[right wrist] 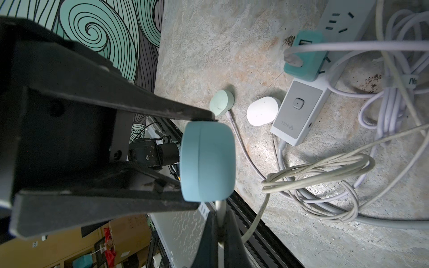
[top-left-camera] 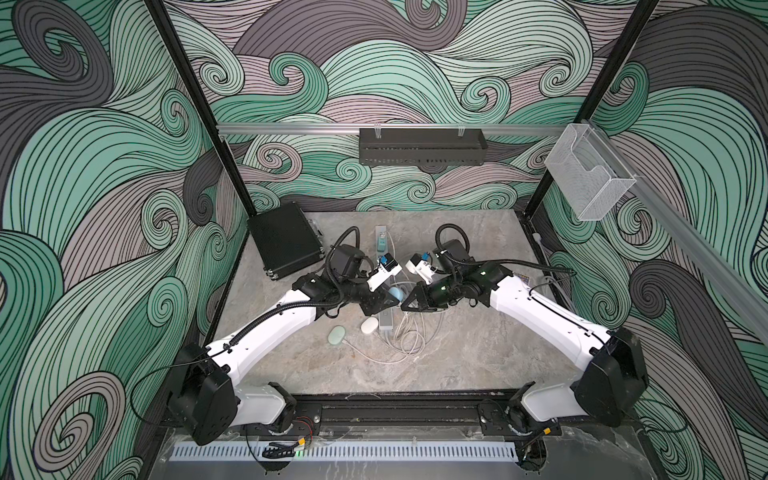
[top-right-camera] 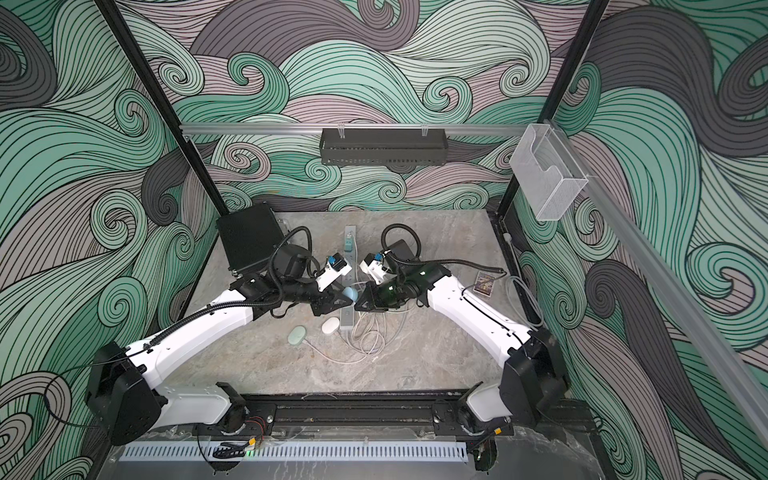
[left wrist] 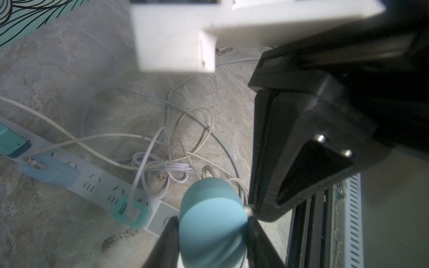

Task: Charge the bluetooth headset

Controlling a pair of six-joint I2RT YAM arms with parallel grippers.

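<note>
A light blue rounded case (right wrist: 210,160) hangs above the table between my two grippers. My left gripper has one finger on either side of it, and both appear to touch the case. Against the case's lower end in the right wrist view stands the white end of a charging cable (right wrist: 220,210). My right gripper is shut on that cable just below the case. The cable end looks joined to the case, though the port itself is hidden. From above, the grippers (top-left-camera: 405,305) face each other closely.
Below lies a power strip (right wrist: 298,105) with a teal plug (right wrist: 306,64) in it. Close by are a white oval case (right wrist: 262,111), a pale green round puck (right wrist: 221,102) and bundled cables (right wrist: 326,172). A black case (top-left-camera: 285,240) stands back left; the table's right front is clear.
</note>
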